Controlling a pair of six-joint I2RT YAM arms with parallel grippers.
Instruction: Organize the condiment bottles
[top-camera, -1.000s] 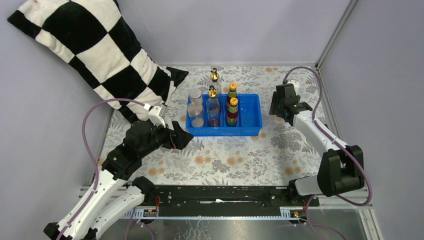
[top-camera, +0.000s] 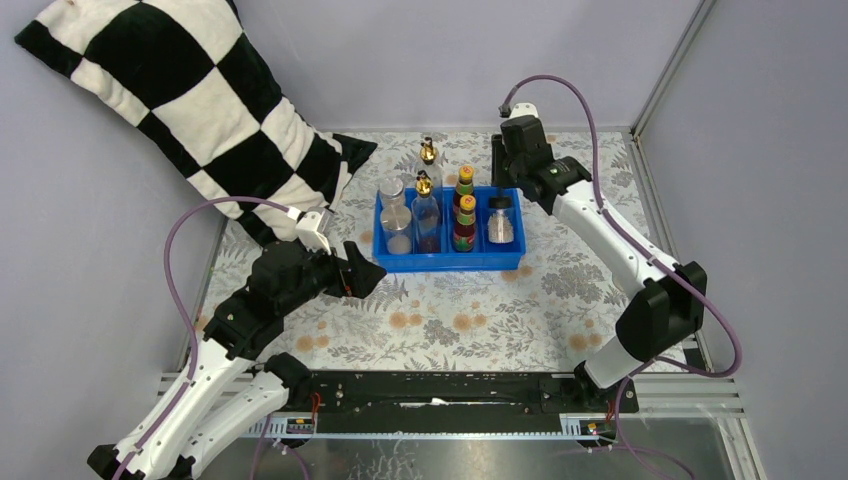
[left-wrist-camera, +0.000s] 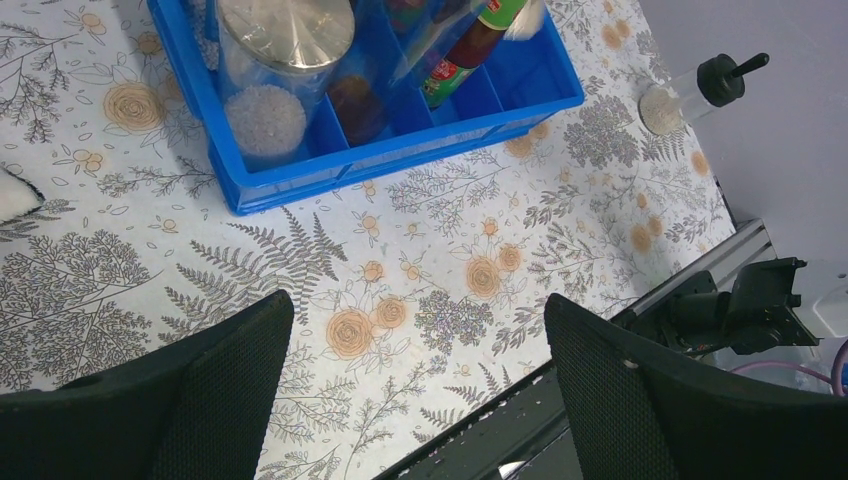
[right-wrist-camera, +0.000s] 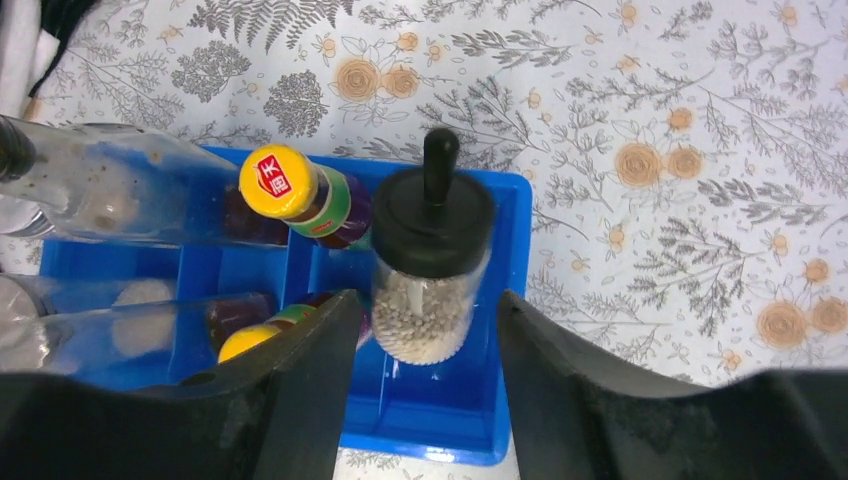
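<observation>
A shaker with a black knobbed lid and pale grains (right-wrist-camera: 425, 315) hangs over the right compartment of the blue box (top-camera: 445, 262), lying between the fingers of my right gripper, which is shut on it. From above, its clear body (top-camera: 500, 229) shows below that gripper (top-camera: 505, 165). The box also holds two glass jars (top-camera: 397, 230), two gold-topped bottles (top-camera: 427, 215) and two yellow-capped sauce bottles (top-camera: 464, 228). Another black-lidded shaker (left-wrist-camera: 690, 97) stands on the table to the right. Left of the box, my left gripper (top-camera: 362, 270) is open and empty.
A black-and-white checkered cushion (top-camera: 170, 80) leans at the left back, near the jars. Bare patterned tablecloth (top-camera: 450, 325) spreads in front of the box. Right of the box, the right forearm (top-camera: 610, 240) crosses the table.
My right gripper has risen and moved left from the right side of the table to above the box, bringing the shaker along. The left arm is still.
</observation>
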